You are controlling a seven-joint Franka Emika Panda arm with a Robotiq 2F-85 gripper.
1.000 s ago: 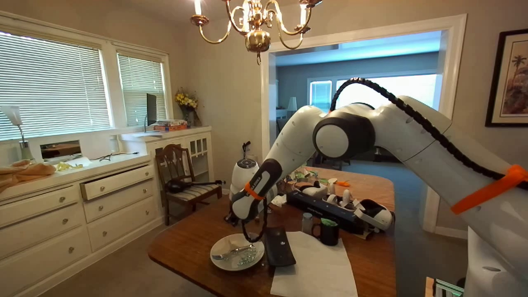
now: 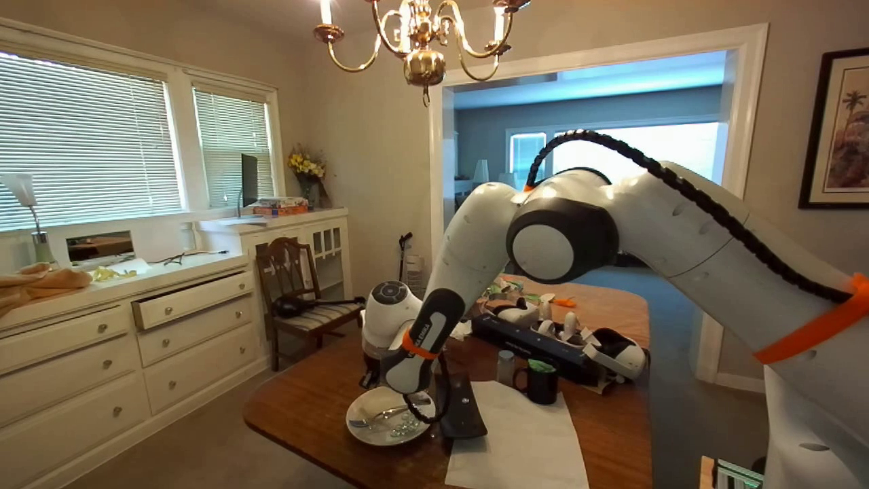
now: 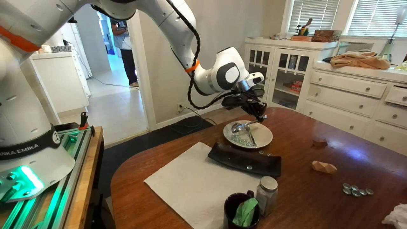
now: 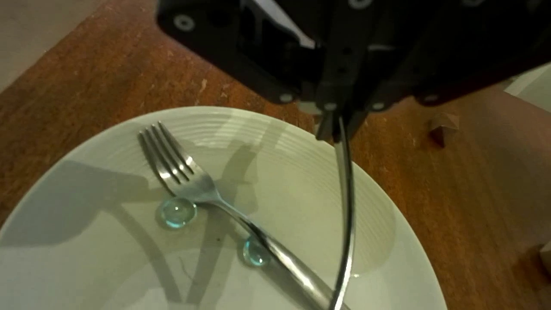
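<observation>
A white plate [image 3: 263, 134] stands on the wooden table. On it lie a fork [image 4: 199, 186] and several clear glass beads [image 4: 178, 212]. My gripper is shut on the thin metal handle of a spoon [image 4: 349, 217], above the plate's rim. In exterior view 2, the rounded spoon bowl [image 3: 236, 127] slants down over the plate from the gripper [image 3: 261, 118]; whether it touches the plate or the beads, I cannot tell. The wrist view cuts off the spoon's lower end. In exterior view 1, the arm hides the fingertips.
Beside the plate lies a dark rectangular tray [image 3: 244, 158], partly on a white sheet [image 3: 190, 179]. A black mug [image 3: 231, 210] and a glass shaker [image 3: 267, 194] stand close together. Wooden pieces [image 3: 324, 167] and loose beads [image 3: 356, 190] lie on otherwise fairly open table.
The arm's wrist has come lower and shifted left in exterior view 1, closer to the plate. The plate and tray appear to stay where they were.
</observation>
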